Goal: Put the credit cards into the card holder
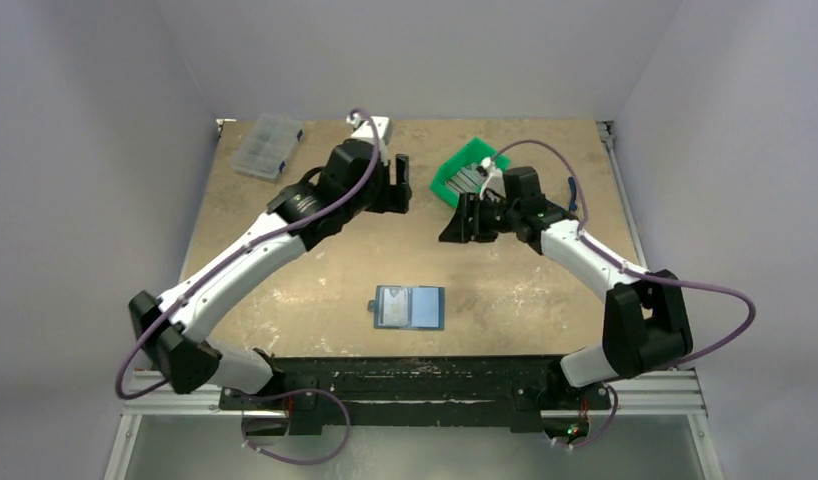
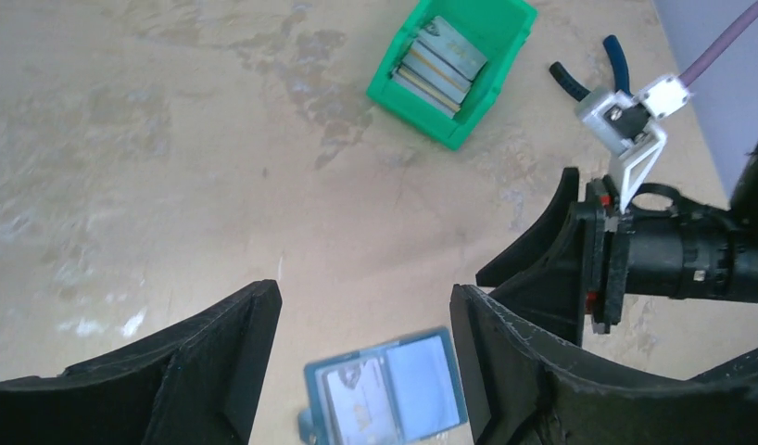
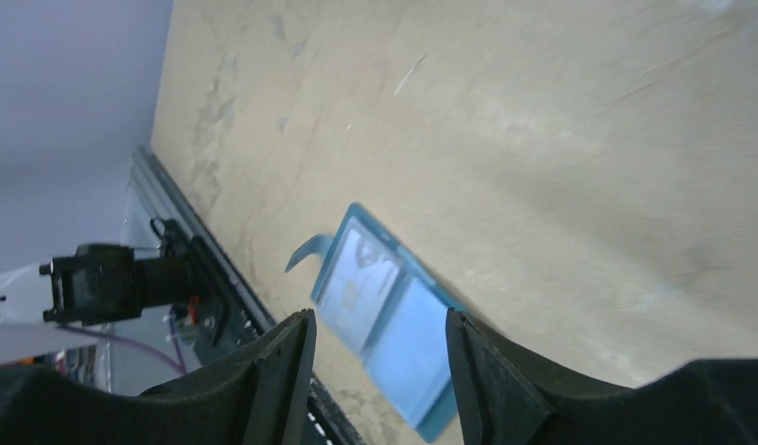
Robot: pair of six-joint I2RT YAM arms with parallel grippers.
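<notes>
A light-blue card holder point(image 1: 409, 308) lies spread flat near the table's front; its left half looks paler behind a clear pocket. At the back stands a green basket point(image 2: 385, 88) with several pale cards point(image 2: 440, 63) inside. My left gripper point(image 1: 405, 185) is open above the table left of the basket, its spread fingers point(image 2: 236, 343) empty. Just in front of the basket, my right gripper point(image 1: 453, 238) has its fingers point(image 3: 301, 348) apart, with nothing between them; the holder point(image 3: 357, 278) appears farther off beyond that gap.
A clear compartment box point(image 1: 268, 146) rests at the back left. Pliers point(image 2: 618, 63) lie right of the basket, partly hidden by the right arm in the top view. Bare table surrounds the holder.
</notes>
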